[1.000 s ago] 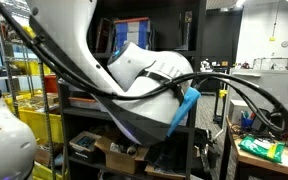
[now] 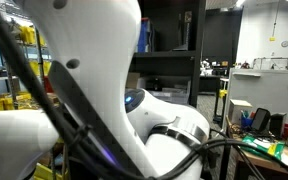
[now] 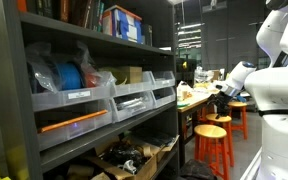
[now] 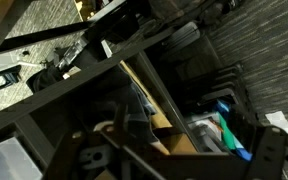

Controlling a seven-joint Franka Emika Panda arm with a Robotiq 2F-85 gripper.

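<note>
My gripper stands open at the bottom of the wrist view, its dark fingers set wide apart with nothing seen held between them. It looks down on the lower shelf and the carpet. Beyond and between the fingers lie dark bins, one holding a blue-and-green item. A cardboard edge runs along the shelf nearby. In exterior view 1 the white arm fills the left and middle, and the gripper itself is hidden.
A dark shelf carries clear bins and an orange-fronted box. Cardboard boxes sit low in it. Orange stools stand beyond. A cluttered table is at the right, and a white paper lies on the carpet.
In exterior view 1 the arm has come lower, now covering most of the shelf's bins and boxes that showed earlier. The black cable has swung lower with it.
</note>
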